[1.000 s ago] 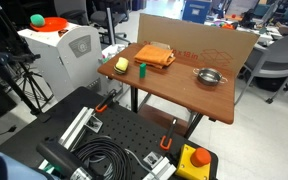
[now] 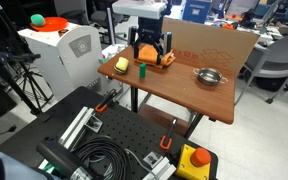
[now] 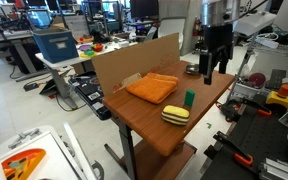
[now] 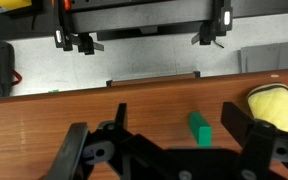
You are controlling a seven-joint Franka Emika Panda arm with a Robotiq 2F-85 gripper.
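Observation:
My gripper [image 2: 150, 51] hangs pointing down above the brown table, its fingers wide apart with nothing between them. In exterior view 2 the gripper [image 3: 214, 82] appears above the table, to the right of a small green block. The wrist view shows the green block [image 4: 200, 130] near one dark finger, apart from it. Beside it lies a yellow sponge-like piece [image 4: 273, 106] with a dark band. A folded orange cloth [image 3: 152, 88] lies on the table, partly hidden behind the gripper in exterior view 1.
A metal pot [image 2: 211, 77] with handles stands on the table's right side in exterior view 1. An upright cardboard panel [image 2: 209, 45] borders the table's back. Bare tabletop [image 2: 189, 95] lies between the block and the pot.
The arm was out of view a second ago, and now shows at the top. Now it has come lower over the table, with its fingers in view. The table objects have not moved.

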